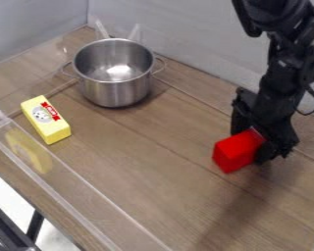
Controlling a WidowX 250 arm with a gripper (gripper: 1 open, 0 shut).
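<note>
A red block [235, 151] lies on the wooden table at the centre right. The black gripper [259, 135] is down over the block's right part, its fingers around or against it; the fingertips are mostly hidden, so whether it is shut on the block cannot be told.
A steel pot [114, 86] with two handles stands at the back left. A yellow box [46, 119] with a red label lies at the left by a clear panel edge. Pale walls close the back; the middle and front of the table [146, 186] are clear.
</note>
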